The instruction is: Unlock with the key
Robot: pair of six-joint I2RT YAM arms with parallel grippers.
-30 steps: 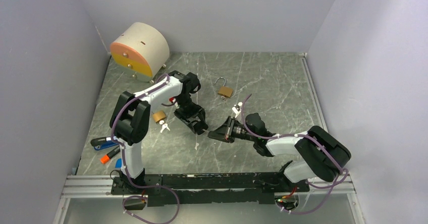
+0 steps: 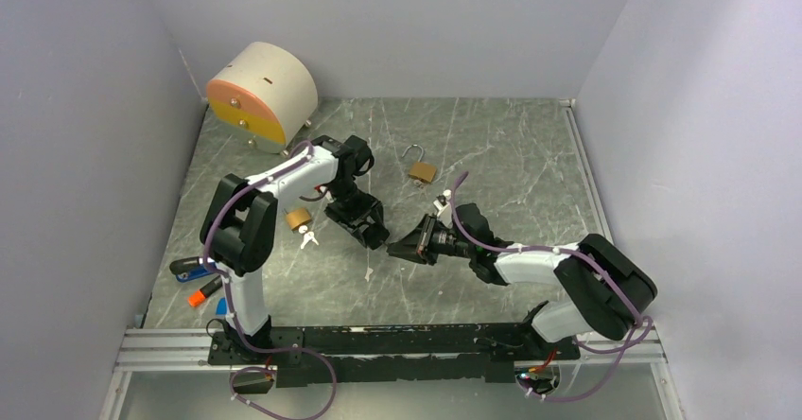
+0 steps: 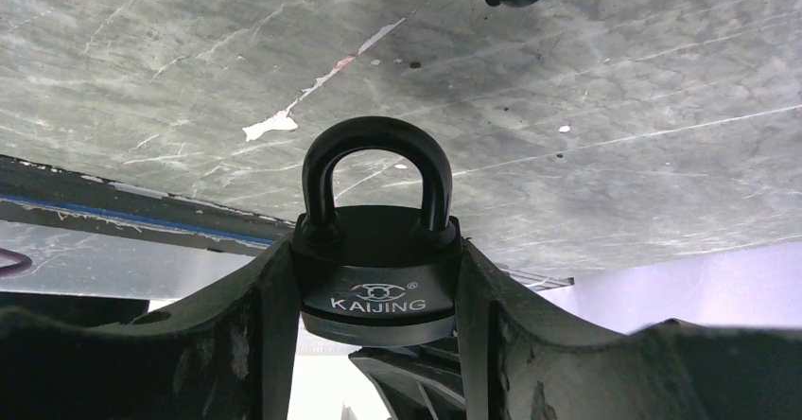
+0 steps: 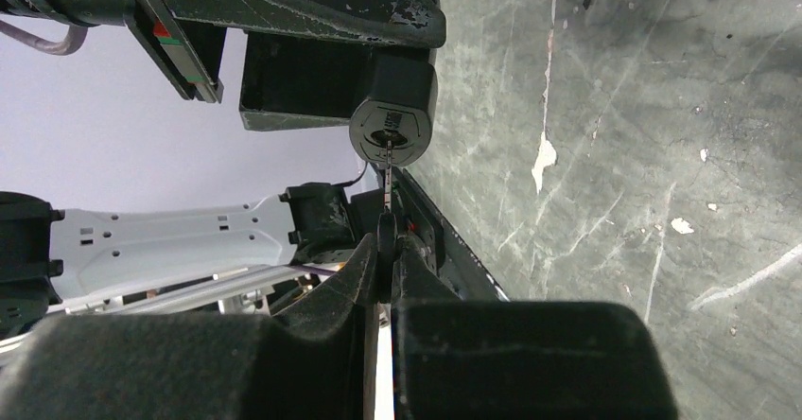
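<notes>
My left gripper grips a black KAIJING padlock (image 3: 376, 311) by its sides, shackle upward in the left wrist view; in the top view that gripper (image 2: 371, 229) is at mid-table. My right gripper is shut on a black-headed key (image 4: 386, 231), whose metal blade points into the keyhole on the padlock's (image 4: 402, 108) end face. How deep the blade sits is hard to tell. In the top view the right gripper (image 2: 407, 250) faces the left one from the right, close by.
A brass padlock (image 2: 422, 171) lies behind the grippers, another (image 2: 298, 218) with keys (image 2: 309, 237) on the left. A cylindrical box (image 2: 274, 89) stands back left; tools (image 2: 205, 292) lie front left. The table's right is clear.
Both grippers have shifted slightly toward the back of the table in the top view, still facing each other with the padlock and key between them.
</notes>
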